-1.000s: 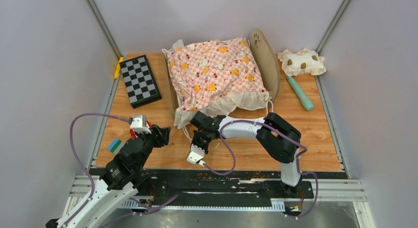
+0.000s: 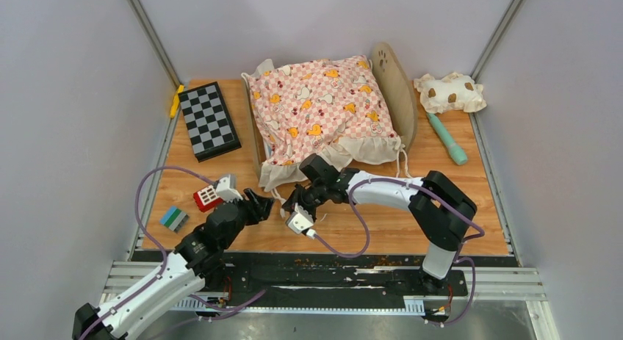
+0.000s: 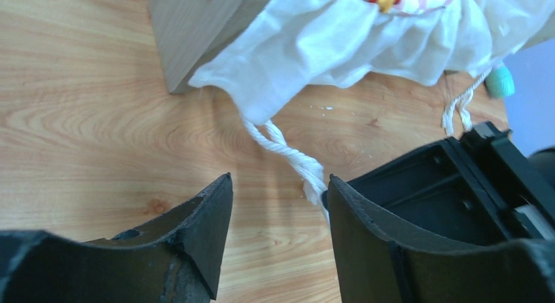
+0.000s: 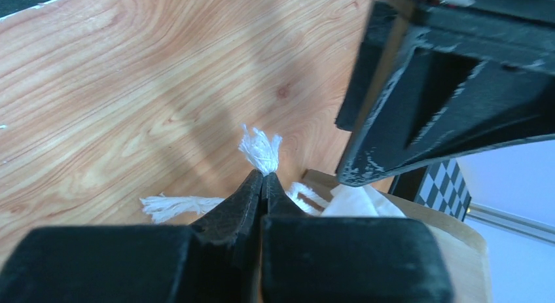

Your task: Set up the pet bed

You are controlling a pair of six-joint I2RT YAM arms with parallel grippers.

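The pet bed's wooden frame [image 2: 394,98] carries a pink checked cover [image 2: 316,109] with a ruffled cream edge. From the cover's front left corner hangs a white cord [image 3: 281,146], in the left wrist view. My right gripper is shut on the cord's end, whose frayed tuft [image 4: 260,150] sticks out past the fingertips. My left gripper is part open, the cord crossing just beyond its right finger, nothing held between its fingers. In the top view my left gripper [image 2: 269,205] faces the right one [image 2: 288,204] closely, in front of the bed.
A cream spotted pillow [image 2: 449,93] and a green cylinder [image 2: 447,138] lie right of the bed. To the left are a checkered board [image 2: 209,120], a red calculator-like item [image 2: 207,198] and a striped block [image 2: 174,219]. Front right table is clear.
My left gripper has moved right, toward the bed's front corner. The right gripper has lifted slightly and its arm shifted right. The bed and cover have stayed put.
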